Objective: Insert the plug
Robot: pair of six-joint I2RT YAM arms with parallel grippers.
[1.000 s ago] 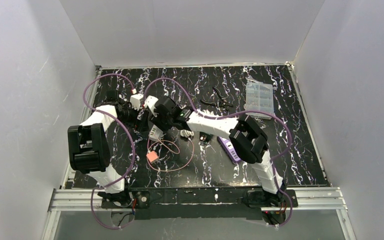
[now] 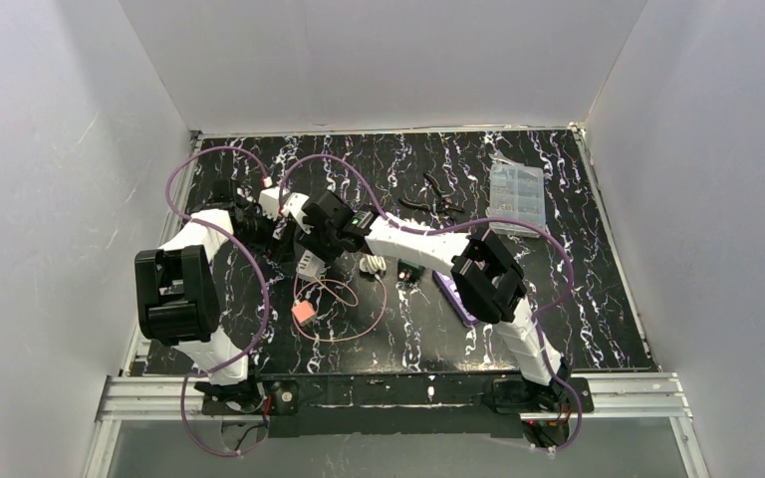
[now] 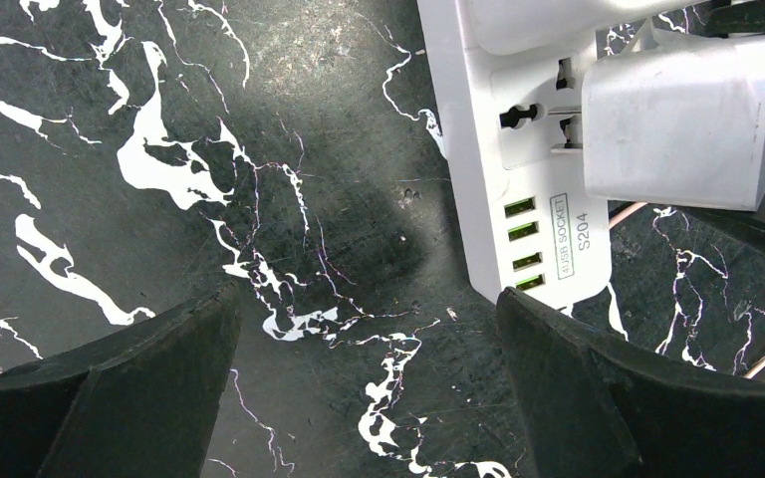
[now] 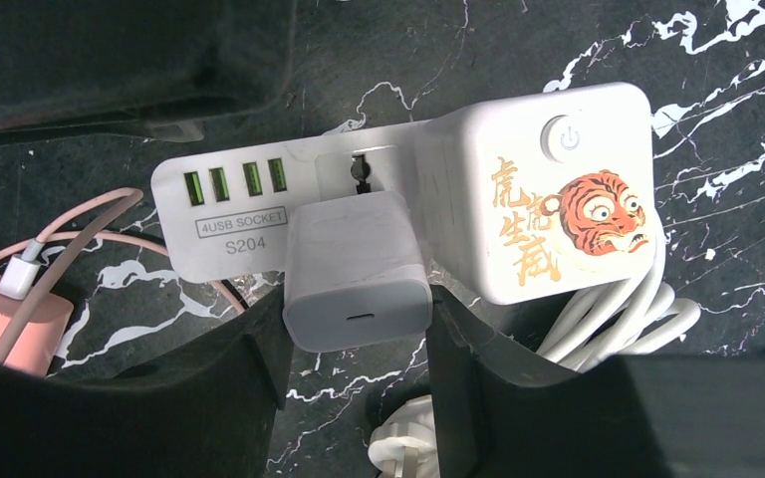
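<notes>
A white plug adapter point(image 4: 357, 269) sits between the fingers of my right gripper, which is shut on it. In the left wrist view, the adapter point(image 3: 679, 119) covers part of the socket face of the white power strip point(image 3: 538, 224). Two prongs point(image 3: 566, 148) show between its body and the slots; how deep their tips reach cannot be made out. The strip point(image 4: 224, 214) lies flat, with its USB ports and one slot uncovered. My left gripper is open beside the strip's USB end, only bare table between its fingers.
A pink charger block point(image 4: 5, 314) with a pink cable lies near the USB end. Coiled white cord point(image 4: 623, 324) and a white plug point(image 4: 405, 438) lie beside the strip. Pliers point(image 2: 432, 199) and a clear case point(image 2: 517, 197) stand farther right.
My right arm has shifted slightly to the left over the last second. The left arm, the strip and the pink charger have stayed put.
</notes>
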